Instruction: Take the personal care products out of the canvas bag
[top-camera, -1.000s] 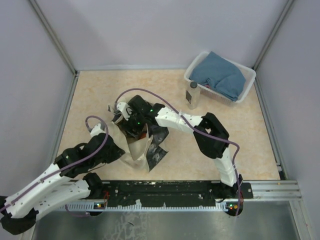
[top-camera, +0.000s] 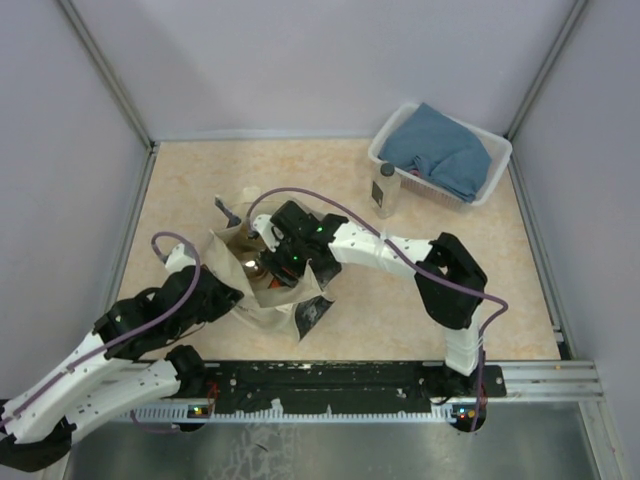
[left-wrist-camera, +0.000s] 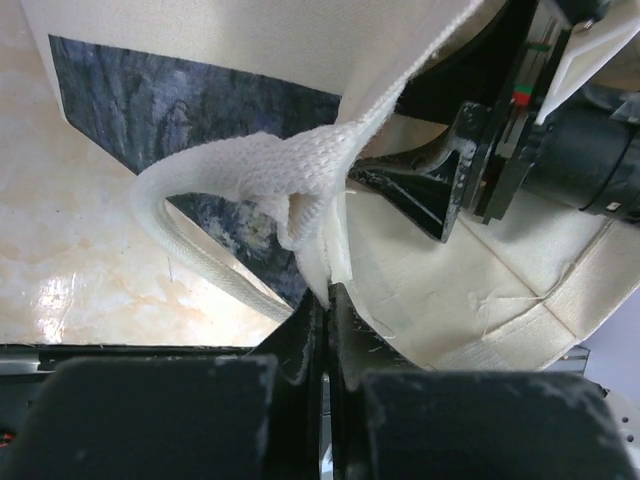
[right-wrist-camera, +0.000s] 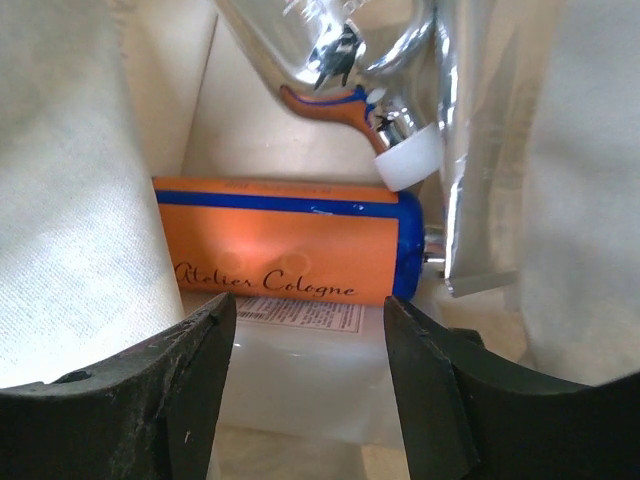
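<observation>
The cream canvas bag (top-camera: 270, 316) with dark panels lies at the left of the table, its mouth spread. My left gripper is shut at the bag's edge, with the end of the white woven strap (left-wrist-camera: 250, 165) at its fingertips. Inside the bag, my right gripper stands open above an orange box with blue edges (right-wrist-camera: 285, 240), marked Atelier Cologne. Below that box, between the fingers and untouched as far as shows, lies a white package (right-wrist-camera: 300, 385). Clear and silvery bottles (right-wrist-camera: 300, 40) lie beyond the box, one mirroring its orange side.
A clear bottle with a dark cap (top-camera: 384, 190) stands on the table near a white basket (top-camera: 497, 157) holding a blue cloth (top-camera: 437, 150). Bag walls (right-wrist-camera: 70, 200) rise close on both sides of the right gripper. The table's front right is clear.
My right arm has shifted right and toward the table's front, its gripper staying inside the bag. The left arm has moved slightly left, the bag's near side moving with it.
</observation>
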